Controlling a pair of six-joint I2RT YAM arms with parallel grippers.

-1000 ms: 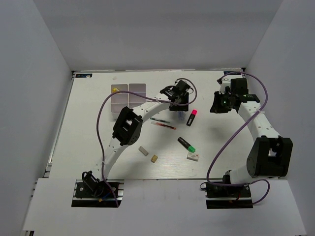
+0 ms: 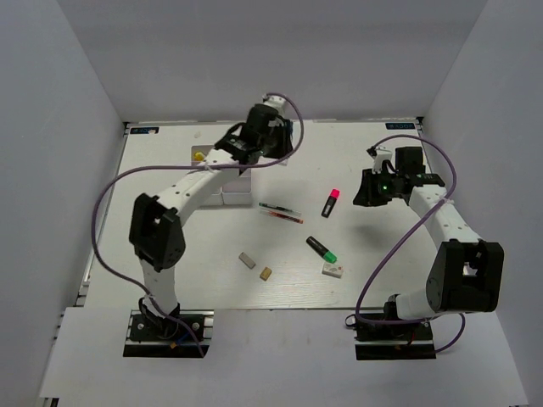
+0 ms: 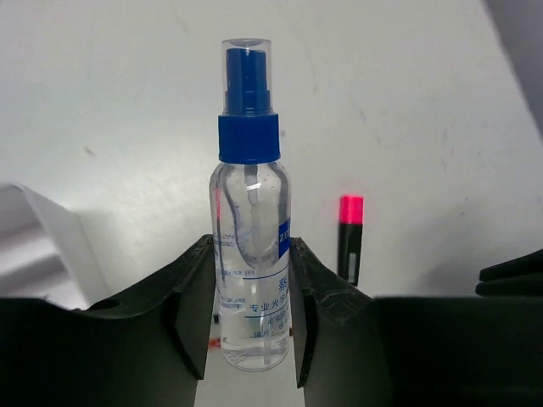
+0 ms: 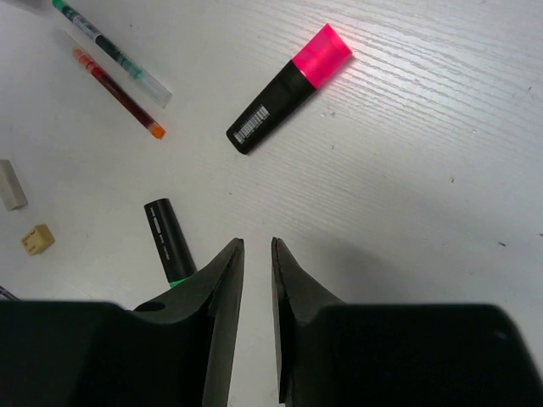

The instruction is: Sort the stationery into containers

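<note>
A clear spray bottle with a blue top is held lying level in my left gripper, which is raised near the compartmented white container. My right gripper hangs over the table's right side, part open with a narrow empty gap. Left of it lie a black marker with pink cap, a green-capped marker, and two pens, one green, one red. Nearer the front are a grey block, a tan block and a white block.
The left arm partly hides the container, which has a small yellow item inside. The table's left side and the area below my right gripper are bare.
My left gripper has risen and moved toward the back left with the bottle, leaving the spot beside the pink marker. The right gripper has moved slightly toward the front left.
</note>
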